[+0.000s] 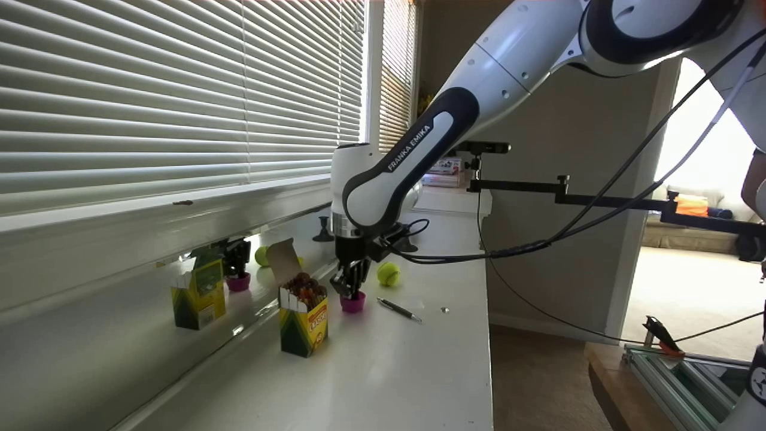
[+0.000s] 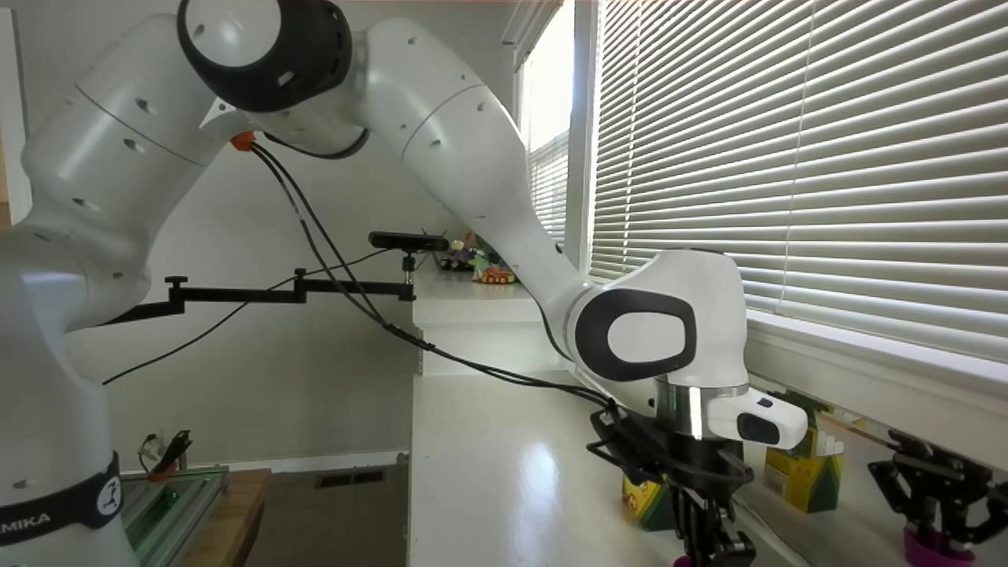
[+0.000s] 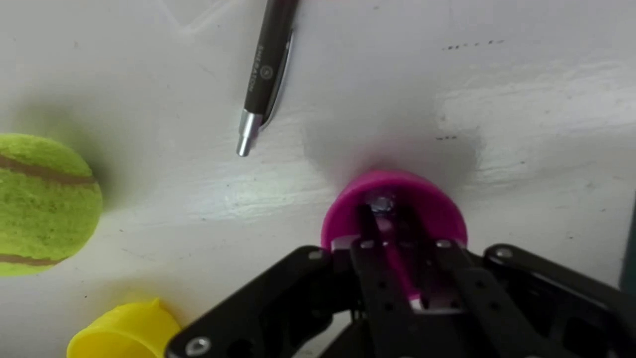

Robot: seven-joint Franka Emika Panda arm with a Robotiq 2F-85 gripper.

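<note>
A magenta cup (image 3: pixel 451 210) stands on the white counter in the wrist view. My gripper points down into it, both fingers (image 3: pixel 411 232) inside the rim. Between them runs a narrow gap, with pink showing through. A small shiny patch (image 3: pixel 381 203) lies by the fingertips inside the cup; I cannot make out what it is. The lower fingertips are in shadow, so whether they grip anything is hidden. From exterior view 1, the same cup (image 1: pixel 352 304) sits under the gripper, just right of the open crayon box (image 1: pixel 303 328).
A dark pen (image 3: pixel 265 68) and a tennis ball (image 3: pixel 44 206) lie near the cup, with a yellow cup (image 3: pixel 122 331) below the ball. The window ledge wall (image 1: pixel 100 316) borders the counter and mirrors objects. The counter's near part (image 1: pixel 388 381) is clear.
</note>
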